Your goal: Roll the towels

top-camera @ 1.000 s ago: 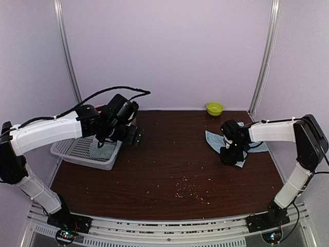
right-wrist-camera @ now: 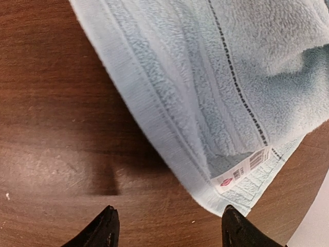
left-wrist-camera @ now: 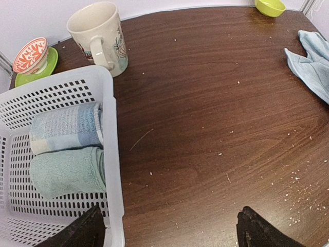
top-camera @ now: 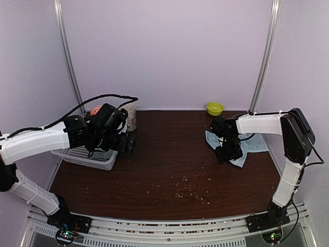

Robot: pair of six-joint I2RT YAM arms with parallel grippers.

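A crumpled light blue towel (top-camera: pixel 257 144) (right-wrist-camera: pixel 169 103) lies on the right of the table, a barcode label showing on it in the right wrist view. My right gripper (top-camera: pixel 226 154) is open just over the towel's near corner, nothing between its fingers. Two rolled towels, one checked (left-wrist-camera: pixel 67 128), one mint (left-wrist-camera: pixel 67 172), rest in a white perforated basket (top-camera: pixel 85 160) (left-wrist-camera: pixel 113 170) at the left. My left gripper (top-camera: pixel 126 142) is open above the table by the basket's right side, empty.
A mug (left-wrist-camera: pixel 105 38) and a patterned bowl (left-wrist-camera: pixel 31 57) on a green plate stand behind the basket. A yellow bowl (top-camera: pixel 215 108) is at the back right. The middle of the table is clear except for scattered specks.
My right gripper has shifted over the towel, ending higher toward the table's back. My left gripper has moved slightly leftward from a second ago.
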